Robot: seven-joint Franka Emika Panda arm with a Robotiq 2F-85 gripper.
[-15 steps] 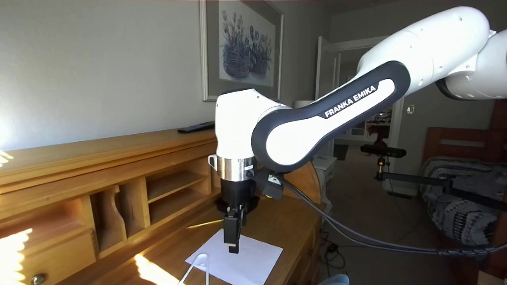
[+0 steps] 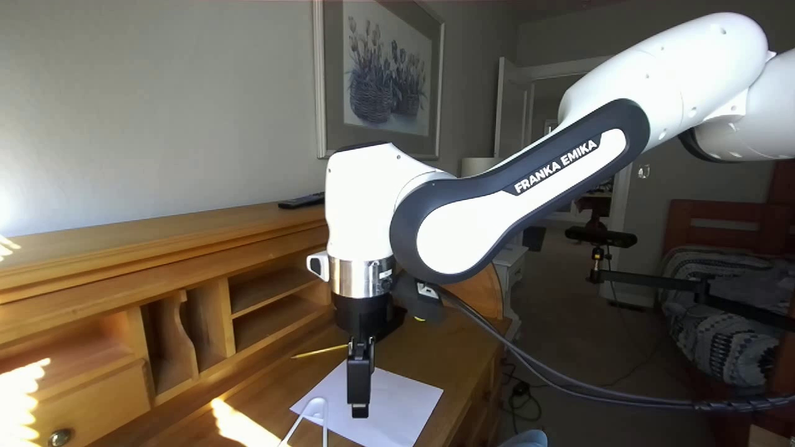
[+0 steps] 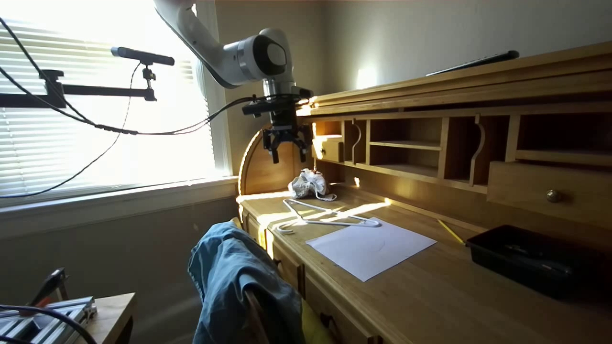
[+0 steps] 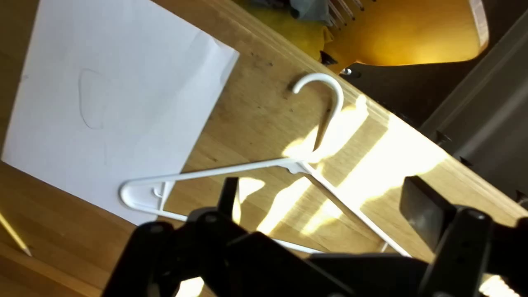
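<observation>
My gripper (image 3: 289, 155) hangs in the air over the desk, open and empty. Below it in the wrist view lies a white plastic hanger (image 4: 346, 205), flat on the wood, its hook (image 4: 339, 94) toward the desk's front edge. One end of the hanger rests over a corner of a white sheet of paper (image 4: 119, 99), which bears a faint pencil line. My dark fingers (image 4: 426, 210) stand wide apart above the hanger and hide part of its lower bar. In exterior view 1 only one hanger end (image 2: 317, 408) shows.
A crumpled white bag (image 3: 310, 184) sits at the far end of the desk. A yellow pencil (image 3: 452, 231) and a black tray (image 3: 522, 258) lie beyond the paper. The hutch shelves (image 3: 407, 155) line the back. A chair with blue cloth (image 3: 241, 281) stands against the front.
The arm has moved left and lower in exterior view 1, and the gripper has turned slightly. Hanger and paper have stayed in place.
</observation>
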